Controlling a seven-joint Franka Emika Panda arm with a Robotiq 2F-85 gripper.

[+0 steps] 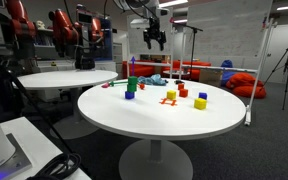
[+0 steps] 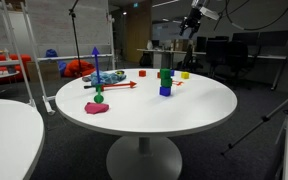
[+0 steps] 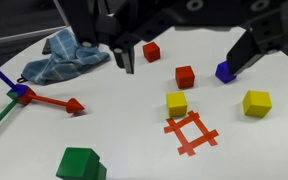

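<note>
My gripper hangs high above the round white table, its fingers apart and empty. In the wrist view, the open gripper frames several cubes on the tabletop below. A yellow cube sits by a red tape outline, with a second yellow cube to the right. One red cube and a blue cube lie beyond, and another red cube is farther back. A green block stands on top of a blue block.
A crumpled blue cloth lies at the table's edge. Red, blue and green arrows stand near it. In the second exterior view, a pink-red piece rests near the table's edge. Open tabletop surrounds the tape outline.
</note>
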